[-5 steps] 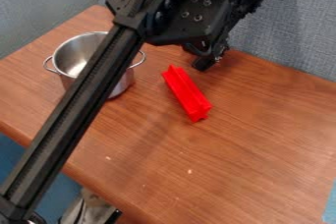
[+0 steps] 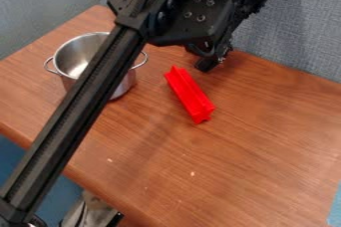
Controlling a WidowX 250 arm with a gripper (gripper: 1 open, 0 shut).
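Observation:
A red elongated block (image 2: pixel 189 95) lies on the wooden table, right of a steel pot (image 2: pixel 70 60) with two side handles. The black arm spans the upper middle, with its dark end assembly (image 2: pixel 210 56) low behind the block, near the back wall. Whether that end is the gripper's tips, and how its fingers stand, is unclear. A long black beam crosses in front of the pot and hides part of it.
The wooden table (image 2: pixel 260 146) is clear on the right and at the front. A grey padded wall (image 2: pixel 304 32) rises along the back. The table's left edge runs beside the pot.

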